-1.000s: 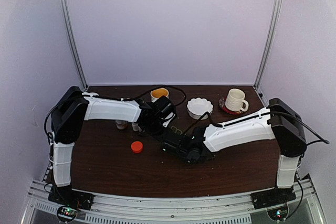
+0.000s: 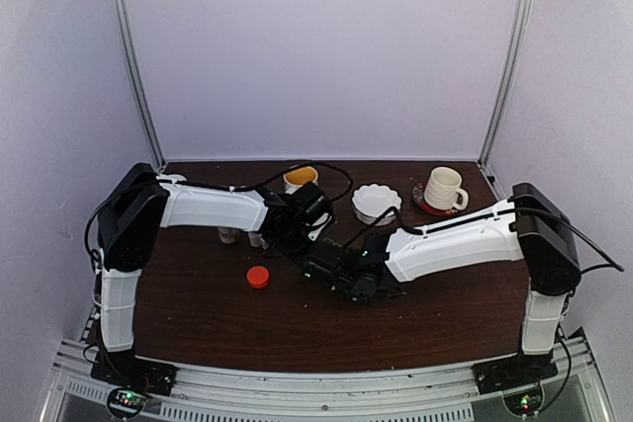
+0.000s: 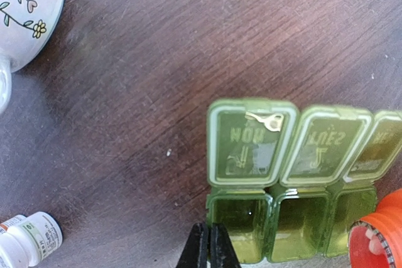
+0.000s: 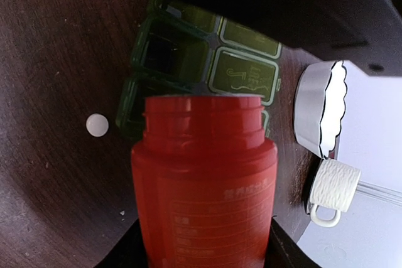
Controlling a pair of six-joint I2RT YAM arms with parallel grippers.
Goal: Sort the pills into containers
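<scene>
A green translucent pill organizer lies on the table with several lids raised, marked MON and TUES among others; its compartments in the left wrist view look empty. My left gripper is shut at the near-left edge of the MON compartment, nothing visible between its fingers. The right gripper is shut on a red, uncapped pill bottle. Tilted, the bottle has its mouth by the organizer, and whitish pills show inside. One round white pill rests on the table beside the organizer.
A red cap lies front left. White bottles stand left of the organizer. At the back are a flowered mug, a white scalloped bowl and a stacked white cup. The front table is otherwise clear.
My right arm has shifted slightly from its earlier place. The left arm has held still.
</scene>
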